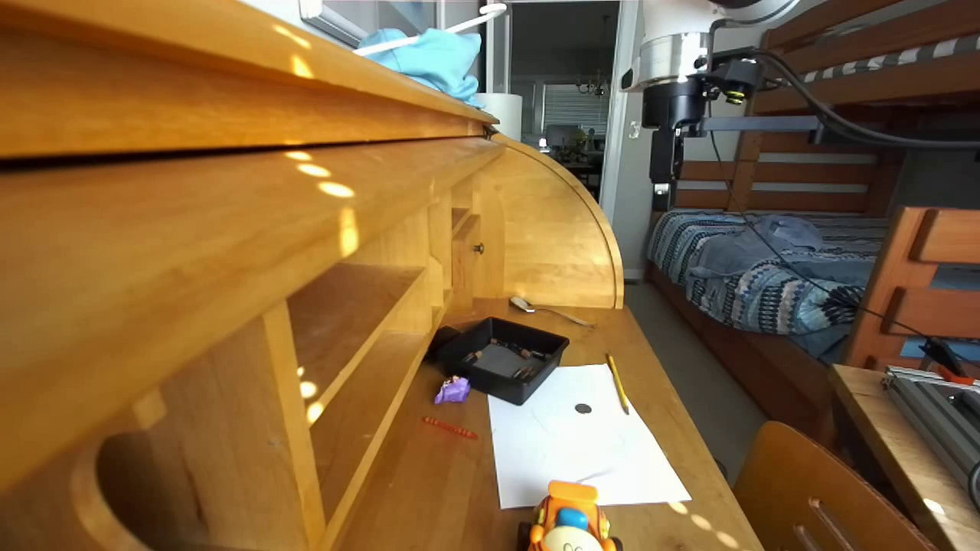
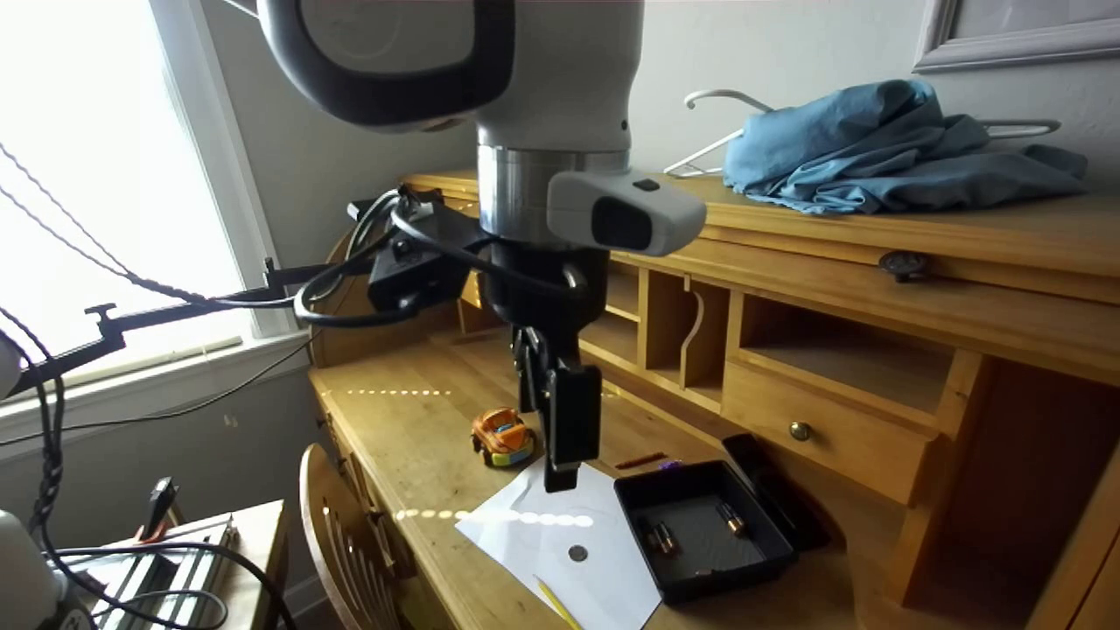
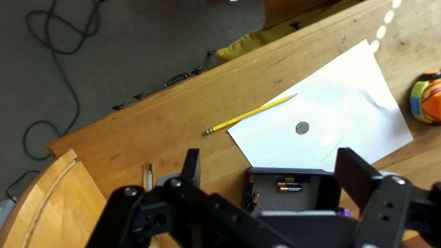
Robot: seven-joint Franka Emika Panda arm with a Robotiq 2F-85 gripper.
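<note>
High above the desk, my gripper stands open, its two black fingers (image 3: 191,167) wide apart with nothing between them. Below lies a white sheet of paper (image 3: 330,120) with a coin (image 3: 302,127) on it. A yellow pencil (image 3: 250,113) overlaps the paper's edge. Beside the sheet sits a black tray (image 2: 688,478) holding several batteries (image 3: 290,186); in the wrist view my gripper's body covers part of it. An orange toy car (image 2: 501,437) rests off the paper's other end.
A purple item (image 1: 452,389) and a red stick (image 1: 450,428) lie near the shelves. A spoon (image 3: 147,175) is by the curved desk side (image 1: 556,229). Wooden cubbies (image 2: 840,409) line the back; a chair (image 2: 341,525) stands at the front edge.
</note>
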